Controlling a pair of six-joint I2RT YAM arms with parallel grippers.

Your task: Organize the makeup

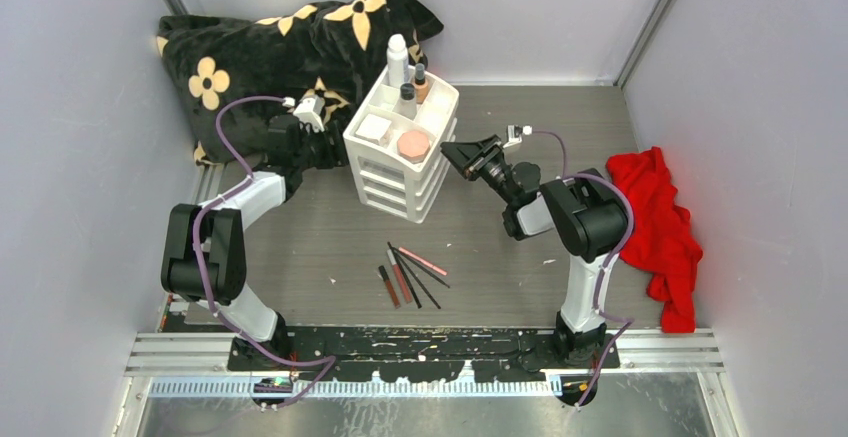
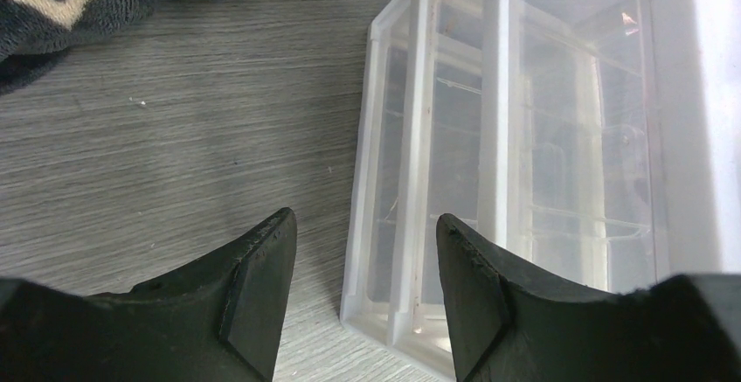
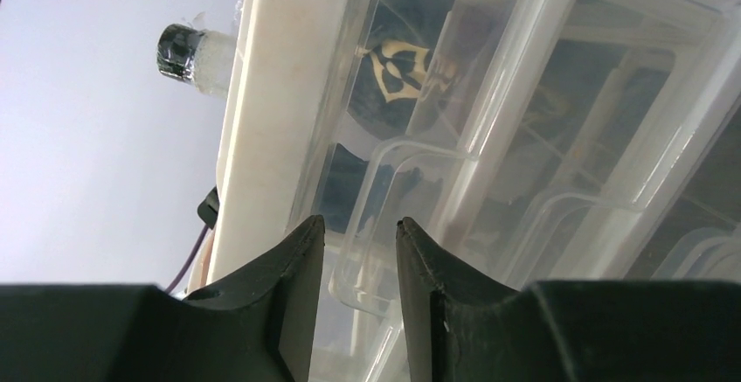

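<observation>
A white makeup organizer [image 1: 386, 179] with clear drawers stands left of the table's middle. On its top tray are a white bottle [image 1: 398, 61], two small bottles [image 1: 408, 103], a white box [image 1: 375, 129] and a pink round case [image 1: 413, 145]. My left gripper [image 1: 338, 147] is beside the organizer's left side; its fingers [image 2: 262, 277] stand open with nothing held, one in front of the clear wall. By the right side, the right gripper is part open near the handle of a clear drawer [image 3: 419, 181]; contact with the handle cannot be made out.
Several makeup pencils and tubes [image 1: 410, 275] lie loose on the table in front of the organizer. Behind it rests a dark flowered cushion [image 1: 270, 67]. A red cloth [image 1: 660, 227] lies at the far right. Bare table shows behind my right gripper.
</observation>
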